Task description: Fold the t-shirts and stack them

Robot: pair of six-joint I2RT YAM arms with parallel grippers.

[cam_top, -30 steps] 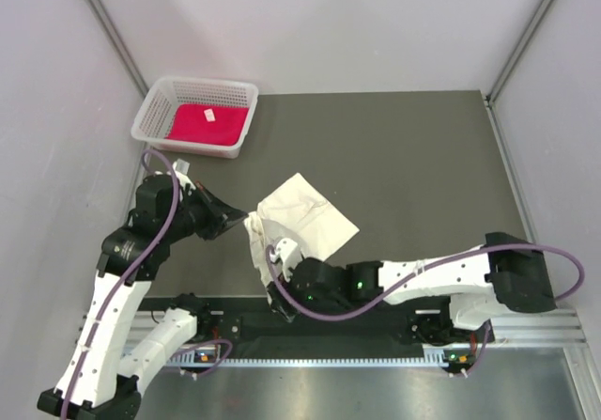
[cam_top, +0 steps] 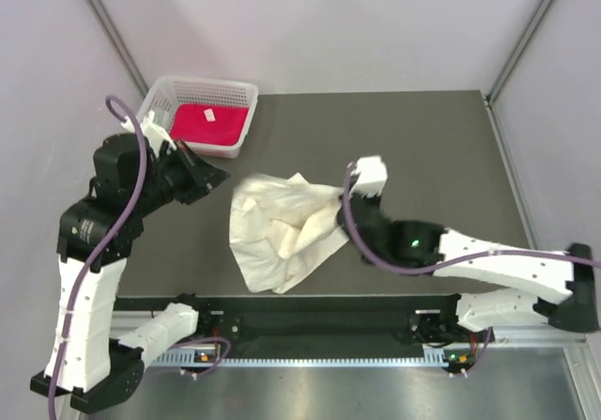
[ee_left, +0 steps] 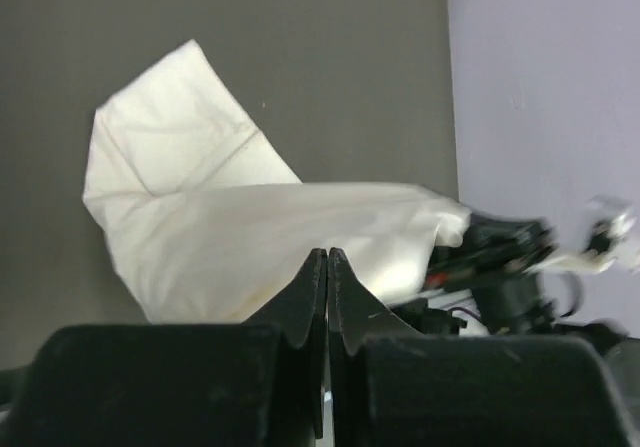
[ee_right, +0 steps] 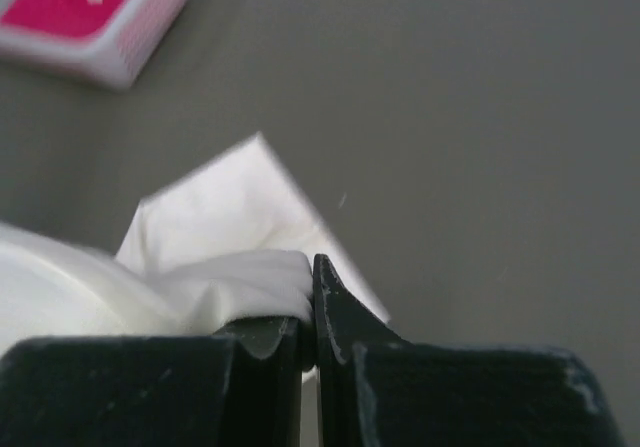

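A white t-shirt lies rumpled on the grey table, its upper part lifted and blurred in the top view. My right gripper is shut on the shirt's edge; the gathered cloth runs leftward from its fingertips. My left gripper is shut with nothing visible between its fingers, raised over the table left of the shirt, apart from it in the top view. In the left wrist view a flat corner of the shirt shows behind the raised fold.
A white plastic basket holding folded red cloth with a small white tag stands at the back left. The table's back and right are otherwise clear. Walls bound both sides and the back.
My right gripper has moved up and to the right with the cloth, spreading it over the flat part. My left gripper has moved up and left, away from the shirt.
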